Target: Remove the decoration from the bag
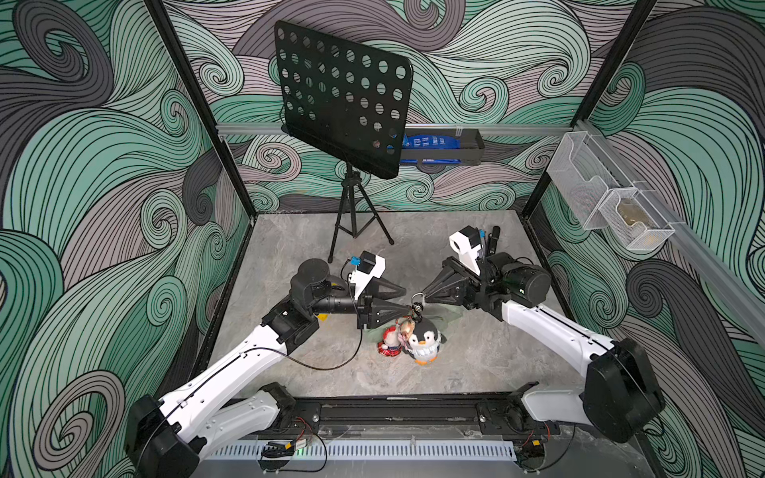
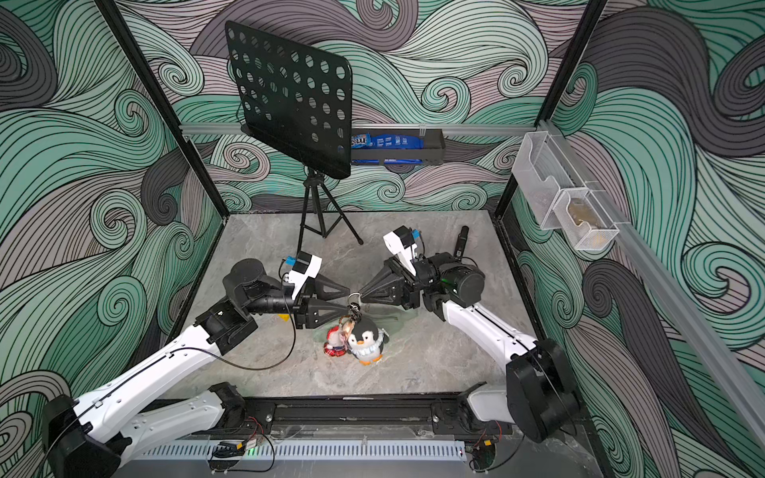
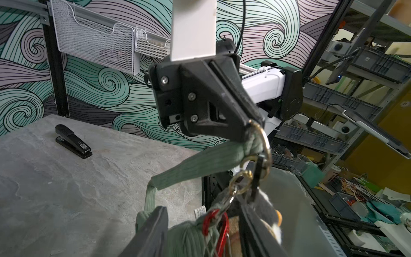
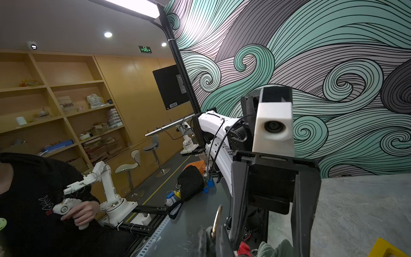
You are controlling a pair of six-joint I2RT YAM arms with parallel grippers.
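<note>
A penguin plush (image 1: 424, 344) and a small red figure (image 1: 389, 341) hang or rest at the front of the green bag (image 3: 186, 239), near the table's middle. Above them, my right gripper (image 1: 425, 297) is shut on the end of the bag's green strap (image 3: 205, 165), at a large gold ring (image 3: 267, 147). A smaller ring (image 3: 240, 182), a chain and a red clip (image 3: 221, 233) hang below. My left gripper stands part open; the chain and clip show between its fingers in the left wrist view. Contact with its pads cannot be told. Most of the bag is hidden by the arms.
Behind stands a black music stand (image 1: 342, 103) on a tripod. A black stapler (image 2: 461, 241) lies at the back right, and a yellow object (image 4: 383, 248) sits by the left arm. Mesh baskets (image 1: 605, 191) hang on the right wall. The back of the table is largely clear.
</note>
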